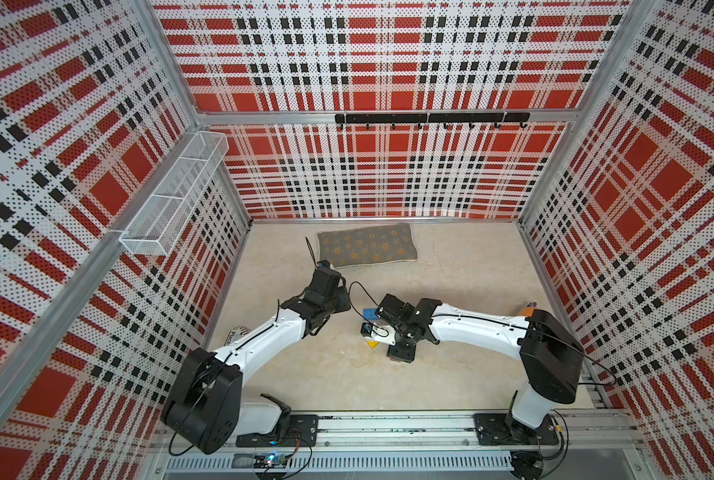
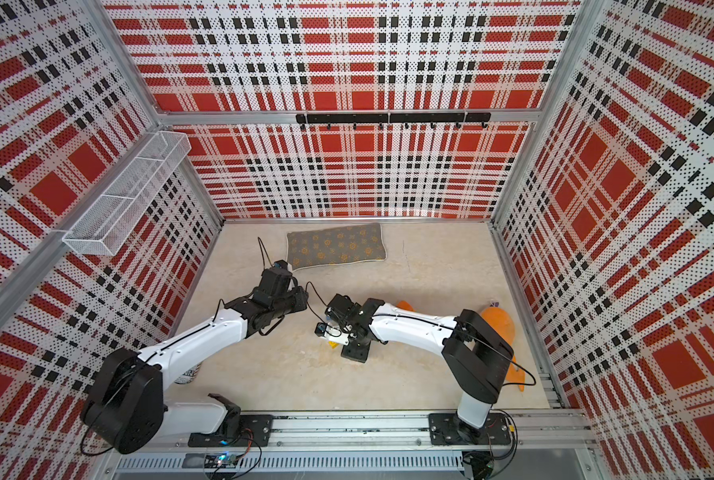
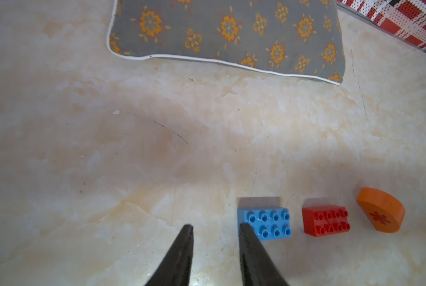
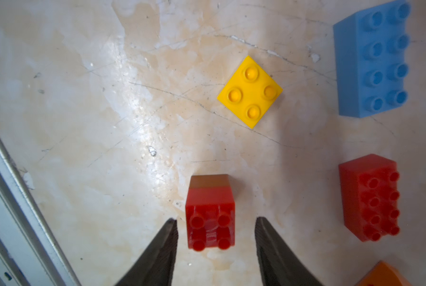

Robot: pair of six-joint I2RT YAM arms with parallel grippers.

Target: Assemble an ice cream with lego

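Note:
In the right wrist view, my right gripper is open above a red brick standing on a brown base (image 4: 209,190), which sits just between and beyond the fingertips. A yellow four-stud brick (image 4: 249,90), a light-blue eight-stud brick (image 4: 365,62) and another red brick (image 4: 365,200) lie nearby, with an orange piece (image 4: 382,275) at the edge. My left gripper hovers over bare table left of the others; whether anything is between its fingers cannot be seen. The left wrist view also shows the orange rounded piece (image 3: 380,212).
A grey flowered mat (image 3: 222,28) lies at the back. A metal rail (image 4: 31,200) runs along the table edge. A white wire basket (image 1: 165,200) hangs on the left wall. The back right of the table is clear.

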